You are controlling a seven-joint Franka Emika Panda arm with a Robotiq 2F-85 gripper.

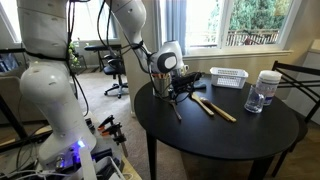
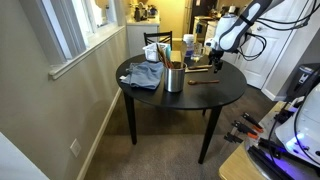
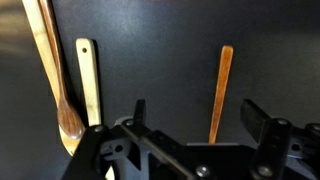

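My gripper is open over the dark table, its two black fingers wide apart with nothing held. In the wrist view a thin orange-brown wooden stick lies on the table between the finger lines, its lower end hidden by the gripper body. To its left are a pale wooden utensil with a hole in its handle, a brown wooden spoon and another pale wooden piece beside the spoon. Exterior view 1 has the gripper above the back left part of the table, close to these utensils.
A metal canister full of utensils stands beside a grey-blue cloth. Farther back are a white basket and a large clear bottle. The front right of the round table is bare.
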